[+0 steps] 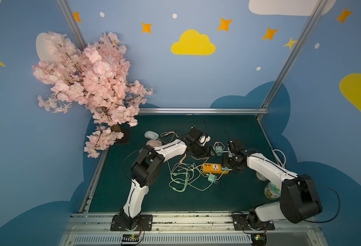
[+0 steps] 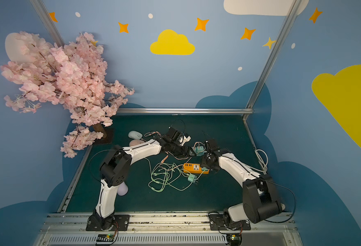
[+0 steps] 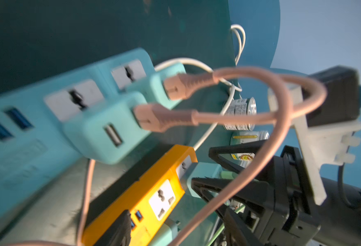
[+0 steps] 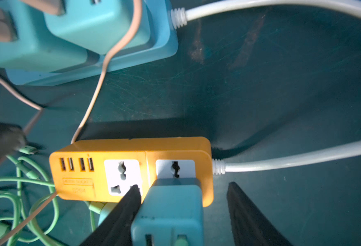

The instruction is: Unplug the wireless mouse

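Note:
My left gripper is open; its two fingers stand apart at the bottom of the left wrist view, and a pink cable point(image 3: 277, 137) loops across that view. Two teal adapters with pink plugs point(image 3: 160, 117) sit in the blue power strip point(image 3: 28, 123). In the right wrist view, a teal adapter point(image 4: 173, 209) sits in the right socket of the orange power strip point(image 4: 106, 180). My right gripper is open, its fingers on either side of that adapter. A white mouse point(image 1: 151, 134) and a pink mouse point(image 1: 153, 143) lie at the back left.
Tangled green cables point(image 1: 183, 176) lie left of the orange strip, with another teal adapter point(image 1: 212, 178) in front of it. A lavender mouse point(image 2: 122, 188) rests near the left arm. Cans point(image 3: 241, 112) stand at the right. The front middle of the table is clear.

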